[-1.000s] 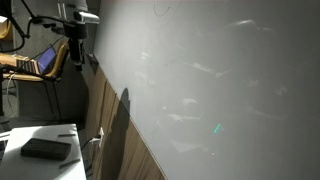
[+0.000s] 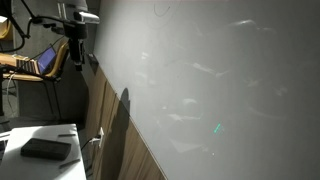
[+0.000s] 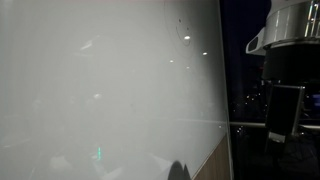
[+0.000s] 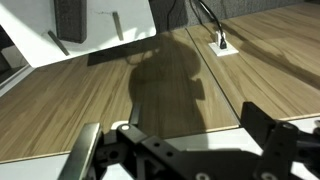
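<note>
In the wrist view my gripper is open, its two dark fingers wide apart with nothing between them. The wood panelling (image 4: 175,85) fills the space beyond. A dark rectangular block (image 2: 46,148) lies on the white table (image 2: 22,167), well below the arm; the wrist view shows part of this block (image 4: 70,20) at its upper left. Two thin dark sticks, perhaps markers, lie near it: one stick (image 4: 58,43) to one side and another stick (image 4: 117,25) to the other.
A large whiteboard (image 2: 210,80) with faint smudges and a small green mark (image 3: 99,154) covers the wall. A cable runs to a plug in a wall outlet (image 4: 223,46). Behind the arm, a laptop (image 2: 45,62) sits by a chair. Open air surrounds the gripper.
</note>
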